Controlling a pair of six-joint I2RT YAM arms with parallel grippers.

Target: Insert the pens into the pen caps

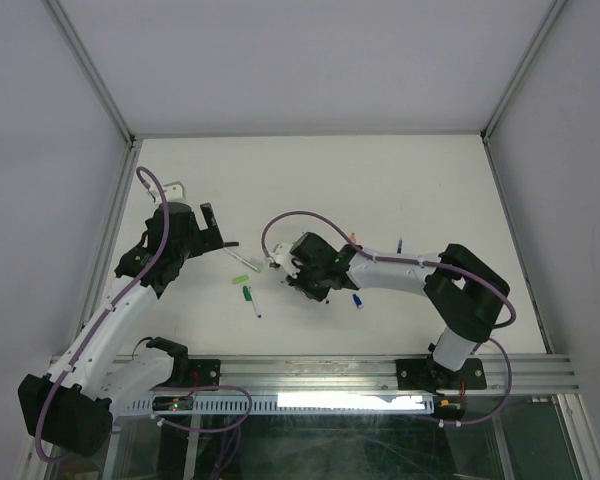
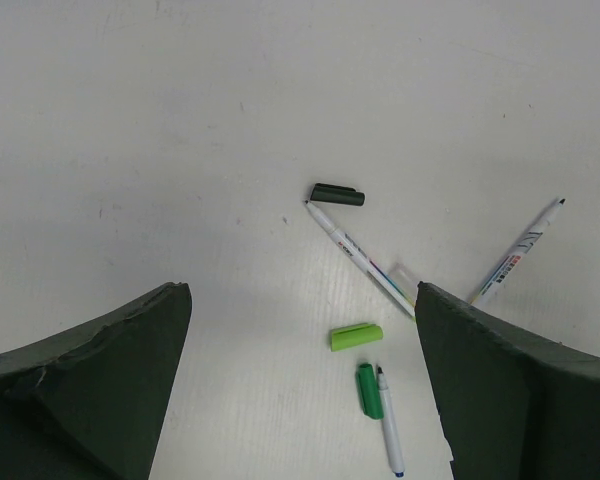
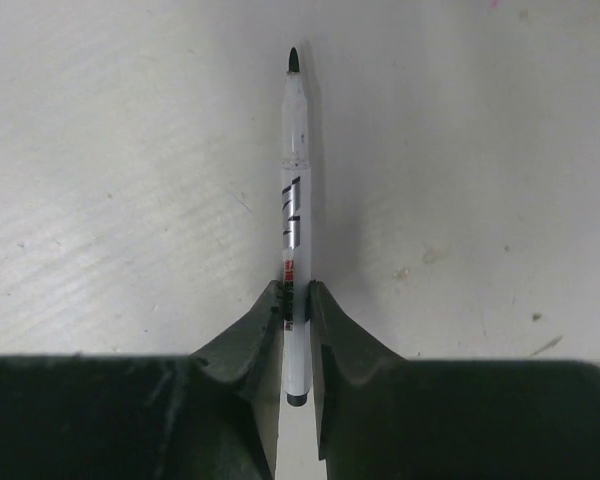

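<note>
My right gripper is shut on a white pen [image 3: 295, 120] with a dark tip, held over the table at centre. My left gripper [image 1: 208, 228] stands open over the left side, nothing between its fingers. Beneath it in the left wrist view lie white pens [image 2: 360, 255] [image 2: 515, 250] [image 2: 392, 430], a black cap [image 2: 337, 194], a light green cap [image 2: 355, 335] and a green cap [image 2: 369, 390]. A pale, clear-looking piece [image 2: 405, 278] lies beside one pen.
A blue cap [image 1: 358, 300] lies right of centre, a blue item [image 1: 400, 245] farther back. The back of the white table [image 1: 310, 170] is clear; walls border it on three sides.
</note>
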